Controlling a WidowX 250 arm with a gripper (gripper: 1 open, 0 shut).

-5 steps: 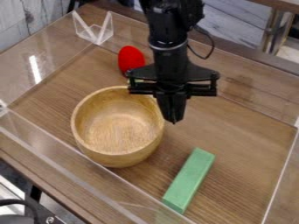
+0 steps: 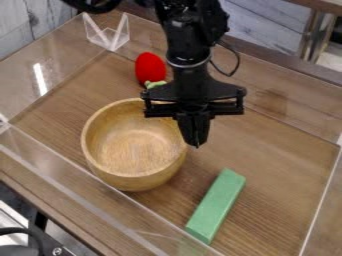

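The black gripper (image 2: 195,128) hangs over the right rim of a wooden bowl (image 2: 131,160), shut, with nothing visible between its fingers. A green bar (image 2: 215,206) lies on the table to the lower right of the bowl. A red object (image 2: 150,66) sits behind the bowl, left of the arm, with a small green item partly hidden just below it.
A clear plastic V-shaped piece (image 2: 103,27) stands at the back left. The wooden table (image 2: 274,150) is clear on the right and at the left. Its raised edges run along the sides.
The arm and gripper have shifted and turned slightly over the bowl's right side. The bowl, green bar and red object look unmoved.
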